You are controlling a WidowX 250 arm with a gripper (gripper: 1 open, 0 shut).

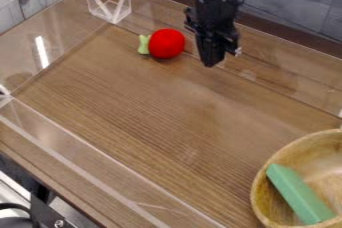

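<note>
My dark gripper (211, 54) hangs over the back of the wooden table, shut, with nothing visible between its fingers. Just left of it lies a red round object (167, 43), with a small pale green item (144, 45) at its left side.
A yellow bowl (274, 152) holding a green oblong object (297, 194) sits at the lower right. A clear V-shaped plastic piece (110, 7) stands at the back left. The middle and left of the table (134, 132) are clear.
</note>
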